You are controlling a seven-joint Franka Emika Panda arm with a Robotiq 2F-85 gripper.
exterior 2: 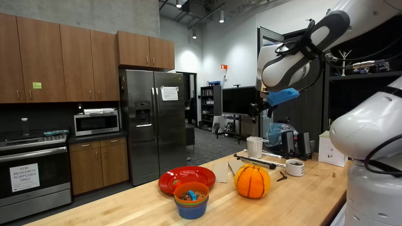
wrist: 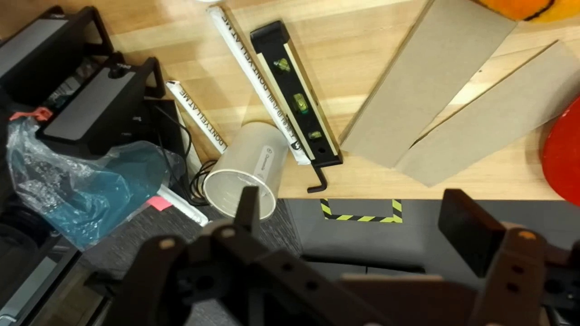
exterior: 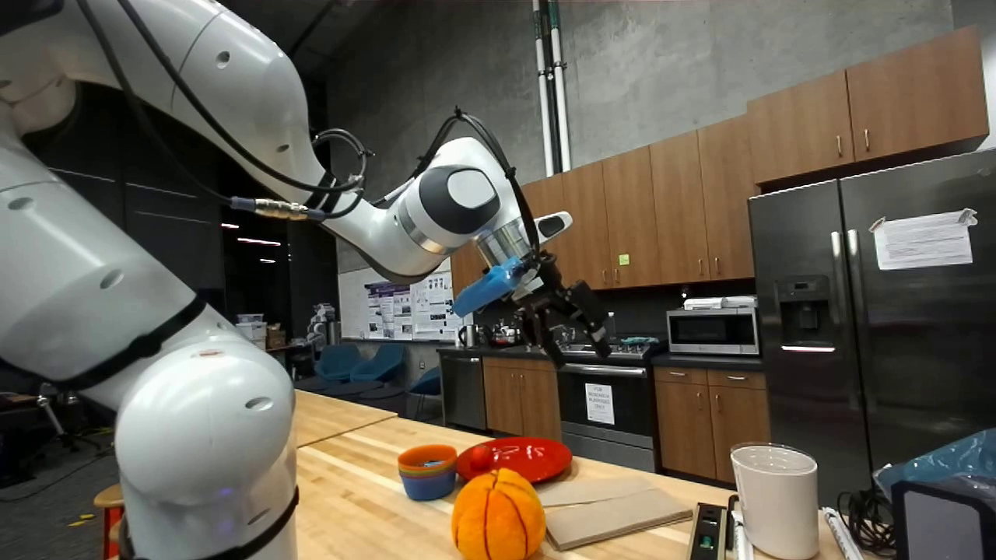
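High above the table, my gripper (exterior: 580, 359) hangs open, and nothing shows between its fingers. In the wrist view the fingertips (wrist: 468, 231) stand wide apart, with floor beyond the table's edge between them. An orange plush pumpkin (exterior 2: 252, 181) rests on the wooden table. Beside it, a red plate (exterior 2: 165, 182) carries a small red round thing (exterior 2: 176, 183). Stacked coloured bowls (exterior 2: 191, 211) stand by the plate, the top one holding small brown bits and a blue piece. A pale mug (wrist: 251, 146) stands near the table's edge, empty as far as its inside shows.
Flat tan boards (wrist: 429, 81) lie between the pumpkin and a black level (wrist: 296, 98). White printed sticks (wrist: 255, 76) lie near the mug. A small white cup (exterior 2: 295, 168), black speakers (exterior 2: 304, 144) and a blue plastic bag (wrist: 92, 184) crowd one end. The near table is cluttered.
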